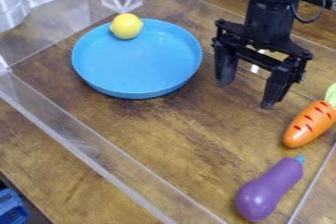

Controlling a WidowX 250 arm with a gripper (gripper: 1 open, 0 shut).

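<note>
My black gripper (pixel 250 76) hangs over the wooden surface just right of the blue bowl (pixel 132 57), its two fingers apart and nothing visible between them. A small pale object, partly hidden, sits behind it. A toy carrot (pixel 309 123) lies to its lower right, a purple eggplant (pixel 269 187) at the bottom right. A yellow ball-like object (pixel 126 27) sits at the bowl's back edge.
A pale green object (pixel 331 94) is cut off at the right edge. Clear walls run along the left and bottom. The wooden middle below the gripper (pixel 184 144) is bare.
</note>
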